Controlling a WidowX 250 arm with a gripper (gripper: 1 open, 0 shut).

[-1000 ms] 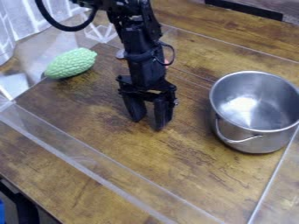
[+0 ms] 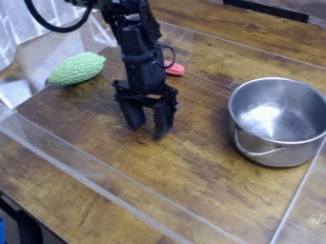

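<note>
The black robot gripper (image 2: 145, 112) hangs low over the middle of the wooden table, fingers pointing down. Its fingers are slightly apart and hold nothing. A green corn-like object (image 2: 75, 69) lies to its left at the back. A small pink object (image 2: 174, 69) is partly hidden behind the arm. A steel pot (image 2: 275, 120) with a handle stands to the right of the gripper.
The front of the wooden table (image 2: 152, 191) is clear. Transparent plastic edging runs along the sides, and a dark edge lies at the back right.
The gripper has moved a little to the left, uncovering more of the pink object. The pot and green object have not moved.
</note>
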